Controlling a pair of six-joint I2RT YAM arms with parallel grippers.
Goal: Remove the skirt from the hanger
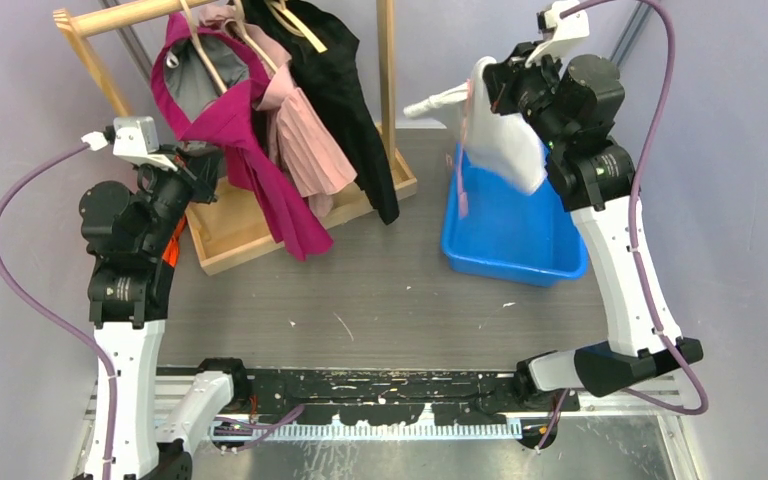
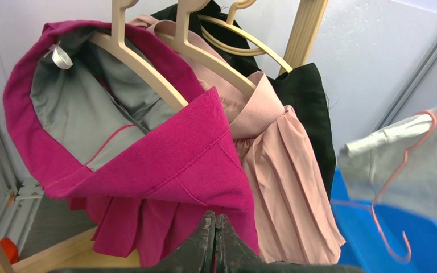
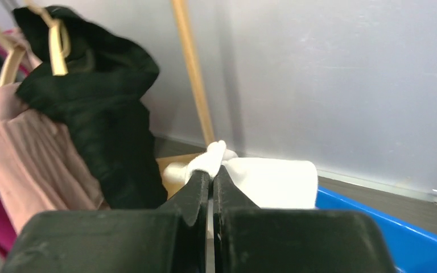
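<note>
White cloth, which I take to be the skirt, hangs blurred from my right gripper, which is shut on it above the back of the blue bin. In the right wrist view, bunched cloth shows at the fingertips. The pink hanger is still with the cloth: it loops round a rolled white end, and its hook dangles down. My left gripper is shut beside the rack, nothing visible between its fingers.
A wooden rack at the back left holds a magenta garment, a pink pleated garment and a black one on beige hangers. Grey floor in front is clear.
</note>
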